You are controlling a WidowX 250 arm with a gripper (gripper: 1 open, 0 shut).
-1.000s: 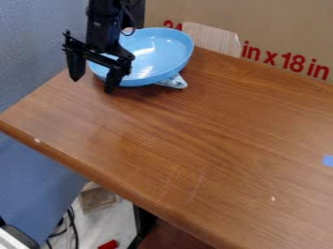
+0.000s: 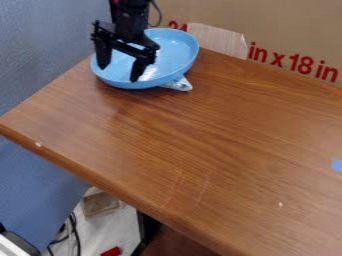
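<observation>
A blue bowl [image 2: 175, 45] rests at the back left of the wooden table. My black gripper [image 2: 119, 67] hangs over the bowl's left part, its fingers spread open; whether anything small is between them is hard to tell. A white piece [image 2: 179, 83] sticks out under the bowl's right side.
A cardboard box [image 2: 281, 25] with red print stands behind the table. A small blue patch [image 2: 335, 165] lies at the right edge. The middle and front of the table are clear.
My gripper has risen and moved back and to the right, further over the bowl. The bowl appears to stay in place.
</observation>
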